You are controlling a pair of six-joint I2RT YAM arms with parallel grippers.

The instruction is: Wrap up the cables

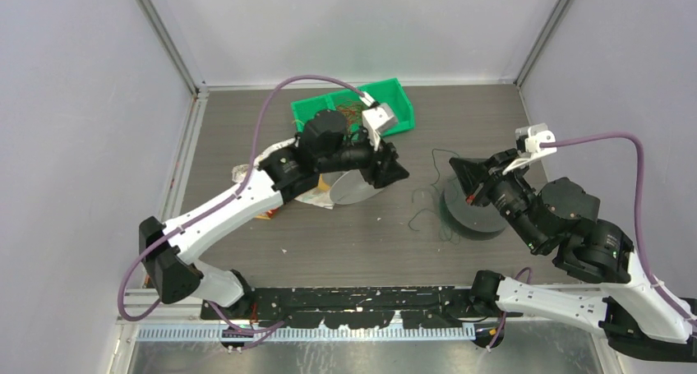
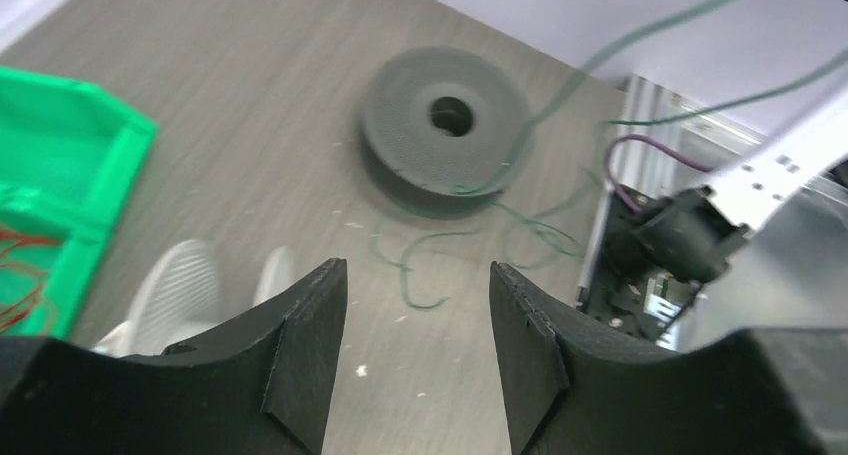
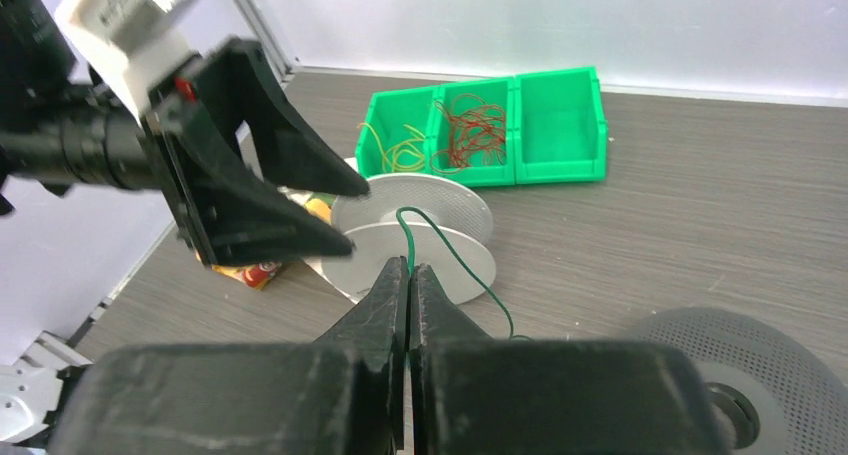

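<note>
A green cable [image 3: 456,254] comes out of the tips of my right gripper, which is shut on it. In the left wrist view the same cable [image 2: 640,35] slants up to the right, with loose loops on the table beside the grey spool [image 2: 400,170]. Above the table's middle, my left gripper [image 1: 404,175] is open and empty, its fingers [image 2: 312,340] spread apart. Facing it from the right, the right gripper [image 1: 454,162] is raised near the grey spool [image 1: 481,218]. A white spool [image 3: 465,280] lies below the left gripper, partly covered by the arm from above.
At the back stands a green bin [image 3: 562,125] with compartments; red cable [image 3: 475,135] and yellow cable [image 3: 405,155] lie in two of them. Bags [image 3: 255,273] rest left of the white spool, mostly hidden from above. The front middle of the table is clear.
</note>
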